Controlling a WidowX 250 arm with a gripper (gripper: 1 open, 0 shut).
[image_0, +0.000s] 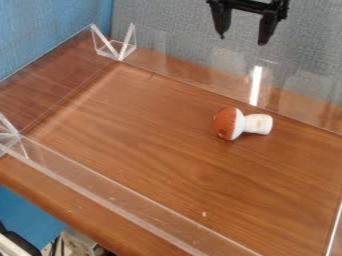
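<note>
A toy mushroom, orange and white, lies on its side on the wooden table. My black gripper hangs high at the top edge of the view, well above and behind it, with its two fingers apart and nothing between them.
Clear low walls edge the wooden table, with white triangular brackets at the back left and at the front left. Most of the surface is bare. A grey padded wall stands behind.
</note>
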